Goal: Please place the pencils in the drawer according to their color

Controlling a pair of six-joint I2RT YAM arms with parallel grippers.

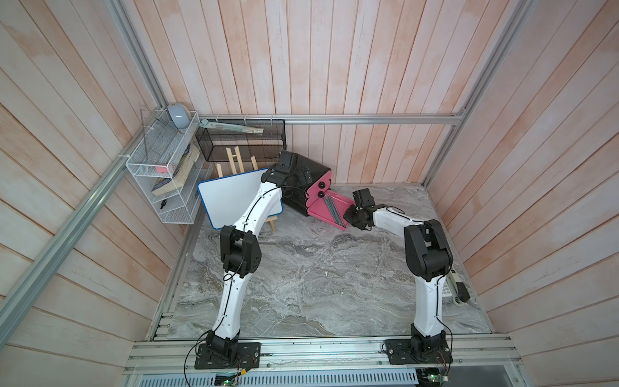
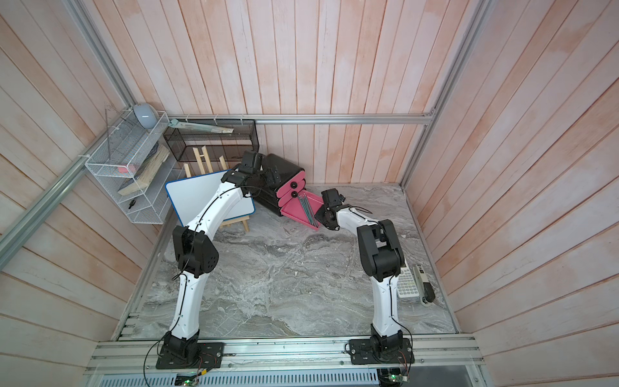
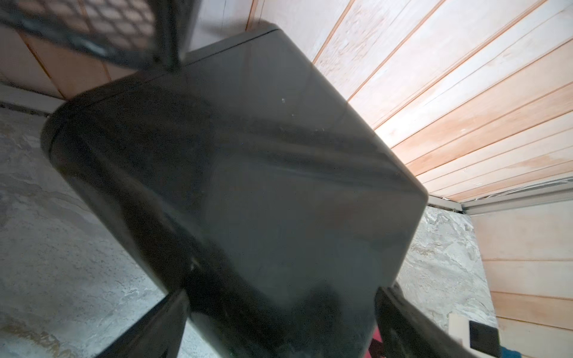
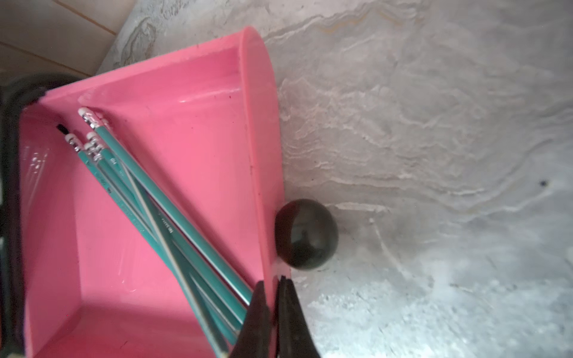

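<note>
A black drawer unit (image 3: 250, 173) with pink fronts has its bottom pink drawer (image 4: 161, 107) pulled out. Several teal pencils (image 4: 179, 232) lie diagonally inside. My right gripper is shut on the drawer's front wall, beside its round black knob (image 4: 305, 234). Over the unit is my left gripper, its fingers apart at either side of the lower edge of the left wrist view, with the dark housing behind them.
A whiteboard (image 1: 235, 196) on an easel stands left of the unit, under wire shelves (image 1: 161, 158). The front middle of the marble table (image 1: 329, 277) is clear. A calculator (image 2: 407, 283) lies at the right edge.
</note>
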